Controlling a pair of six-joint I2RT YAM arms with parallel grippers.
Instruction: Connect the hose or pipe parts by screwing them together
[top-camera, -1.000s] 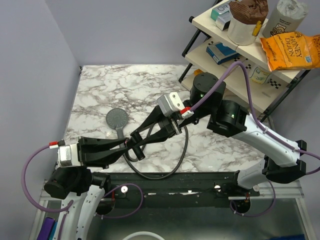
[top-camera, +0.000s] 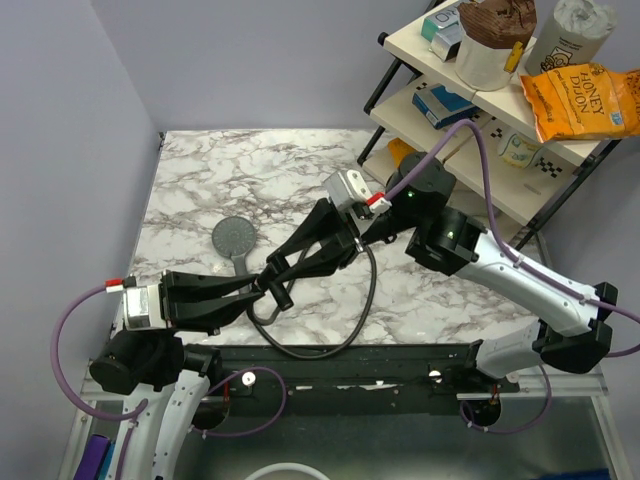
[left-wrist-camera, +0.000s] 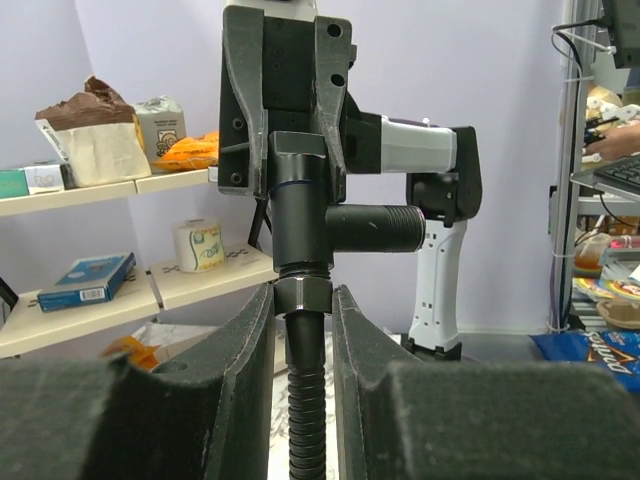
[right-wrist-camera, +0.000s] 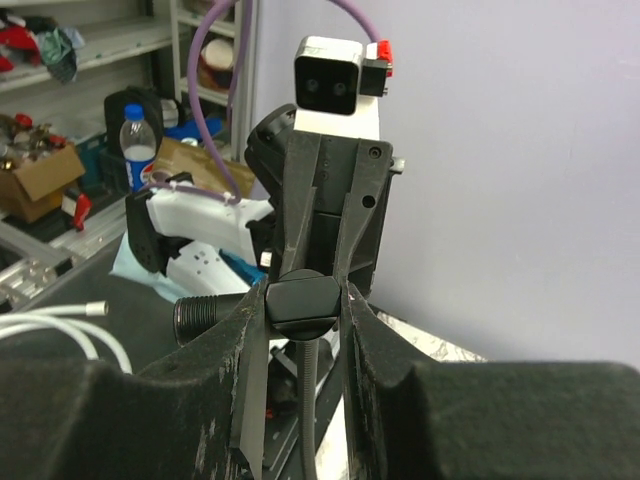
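Observation:
A black threaded T-shaped fitting (left-wrist-camera: 369, 228) is held upright between both grippers. My left gripper (top-camera: 255, 291) is shut on the hose's nut (left-wrist-camera: 303, 295) below the fitting, with the ribbed hose (left-wrist-camera: 306, 420) hanging down. My right gripper (top-camera: 277, 267) grips the top of the fitting from the other side, seen in the right wrist view as a dark cap (right-wrist-camera: 302, 298) between its fingers. Behind them on the marble table lies the grey shower head (top-camera: 234, 237), and the hose forms a loop across the table.
A shelf unit (top-camera: 420, 45) with bags, boxes and a cup stands at the back right. The marble table (top-camera: 200, 170) is clear at the back left. Grey walls close in the left and back.
Both grippers have shifted only slightly while together on the fitting; the right arm's upper joint has moved a little. The shower head lies unmoved.

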